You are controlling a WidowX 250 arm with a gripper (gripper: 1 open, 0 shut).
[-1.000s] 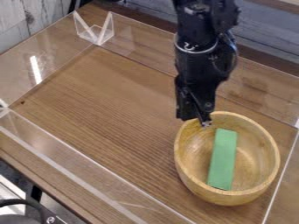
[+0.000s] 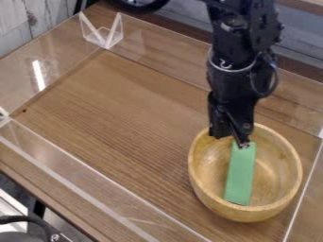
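The black gripper [image 2: 231, 130] hangs over the top rim of a tan bowl [image 2: 202, 180], its fingertips low at the bowl's upper part, near the upper end of a green rectangular block [image 2: 240, 177] that lies lengthwise in the bowl. Whether the fingers are open or shut is hard to make out against the dark body of the arm, and I cannot tell whether they touch the rim or the block.
A wide stretch of bare wooden table [image 2: 108, 123] lies left of the bowl. A small clear wire-like holder [image 2: 101, 28] stands at the back left. A black cable runs near the front left corner.
The gripper has come lower and a little to the right, closer over the bowl and the green block's upper end. The bowl and block look unmoved.
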